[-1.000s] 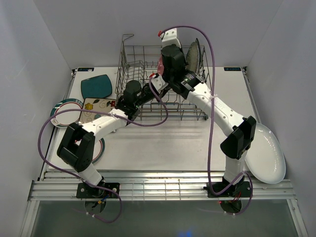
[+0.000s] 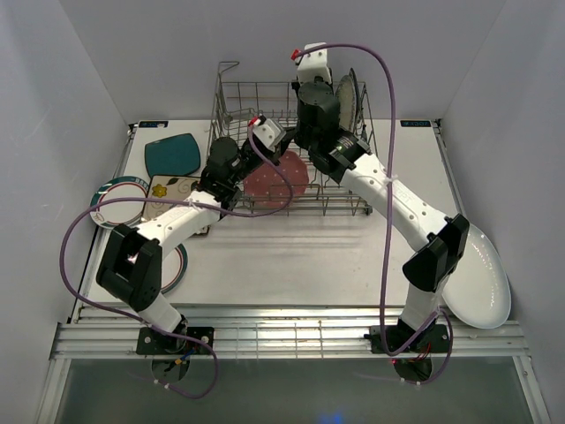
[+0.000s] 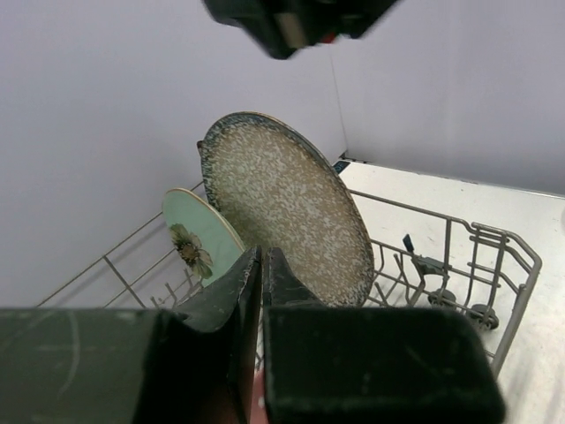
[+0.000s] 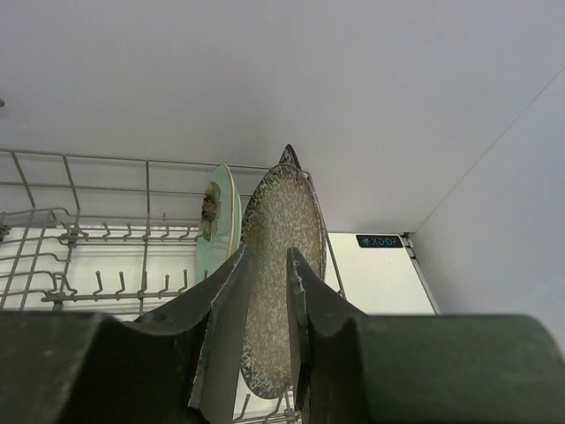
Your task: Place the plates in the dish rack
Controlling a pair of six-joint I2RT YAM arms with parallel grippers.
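The wire dish rack [image 2: 238, 84] holds a speckled plate [image 4: 281, 274] and a pale green flowered plate [image 4: 216, 243] on edge at the right. A pink dotted plate [image 2: 269, 181] lies low at the rack's front, partly under my arms. My left gripper is shut, close above the pink plate; a sliver of pink shows below its fingers, its grip unclear. My right gripper is part open in front of the speckled plate, with nothing visible between its fingers.
A teal board [image 2: 172, 152], stacked plates [image 2: 115, 212] and a flowered square plate [image 2: 172, 190] lie left. A large white plate [image 2: 477, 278] lies at right. The counter front is clear in the middle.
The pink plate, upright behind the grippers earlier, now lies lower and flatter toward the front. My left gripper moved slightly up and left; my right arm shifted slightly right.
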